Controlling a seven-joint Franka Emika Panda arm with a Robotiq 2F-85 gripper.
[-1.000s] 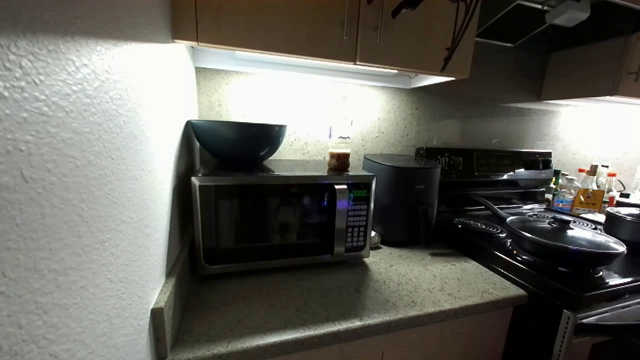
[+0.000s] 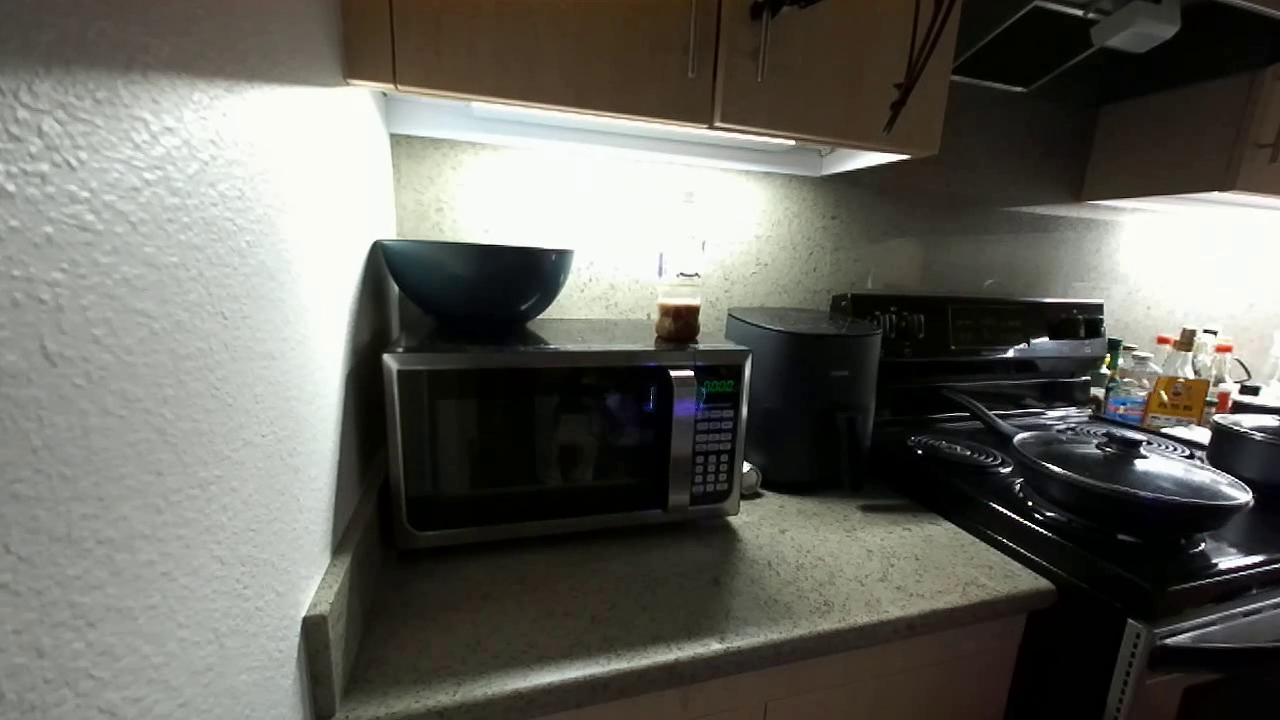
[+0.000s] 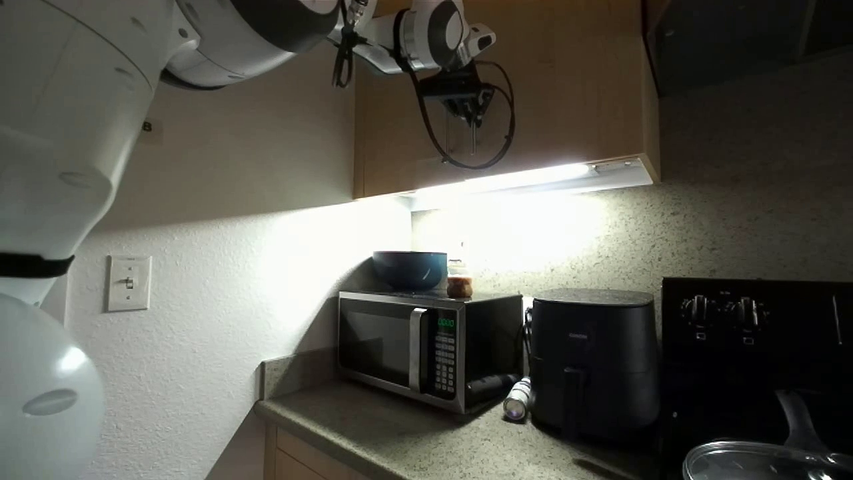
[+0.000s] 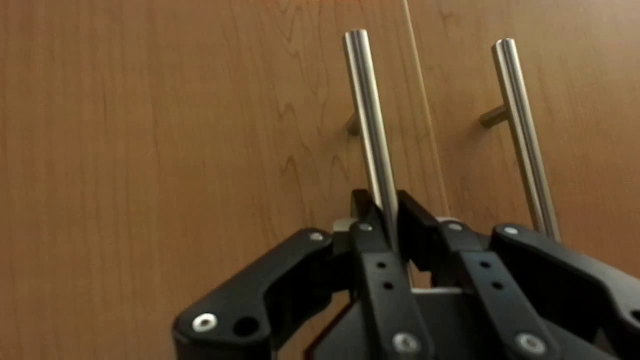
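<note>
In the wrist view, my gripper is shut on a bar handle (image 4: 372, 114) of the wall cabinet, its black fingers on either side of the steel bar. A second bar handle (image 4: 525, 132) stands free across the seam between the doors. From exterior view 1, the held handle (image 2: 763, 54) is the one on the right-hand cabinet door (image 2: 828, 72), and only the tip of the gripper (image 2: 768, 10) shows at the top edge. Both doors look closed. In exterior view 2 the gripper (image 3: 473, 120) hangs in front of the cabinet front.
Below the cabinet stands a microwave (image 2: 540, 444) with a dark bowl (image 2: 480, 282) and a bottle of brown contents (image 2: 678, 318) on top. A black air fryer (image 2: 801, 396) sits beside it. The stove (image 2: 984, 324) is at right. The front counter (image 2: 720, 600) is clear.
One second ago the gripper was already at the handle, its fingers open around it. It has closed its fingers on the handle. The doors and the countertop things have stayed put.
</note>
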